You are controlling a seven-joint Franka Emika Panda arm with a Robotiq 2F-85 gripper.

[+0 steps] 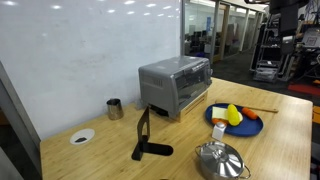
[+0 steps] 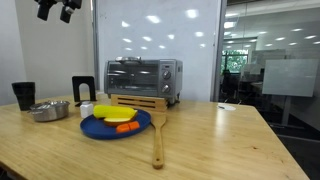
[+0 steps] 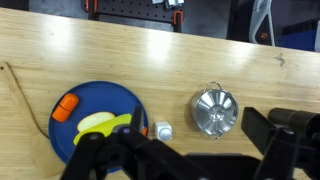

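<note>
My gripper stands open high above the table, with nothing between its fingers. It also shows at the top left of exterior view 2 (image 2: 54, 12), well above everything. Below it in the wrist view lie a blue plate (image 3: 88, 88) and a silver lidded pot (image 3: 214, 112). On the plate are a yellow item (image 3: 97, 130), an orange item (image 3: 66, 106) and a pale rounded item (image 3: 97, 97). A small white container (image 3: 163, 131) stands between plate and pot. A wooden spatula (image 2: 157, 140) lies beside the plate.
A silver toaster oven (image 1: 175, 84) stands against the white wall, with a wooden rack (image 2: 138, 102) before it. Also on the table are a black upright stand (image 1: 146, 135), a metal cup (image 1: 115, 109) and a white disc (image 1: 82, 136). In exterior view 2, the table's right side is clear.
</note>
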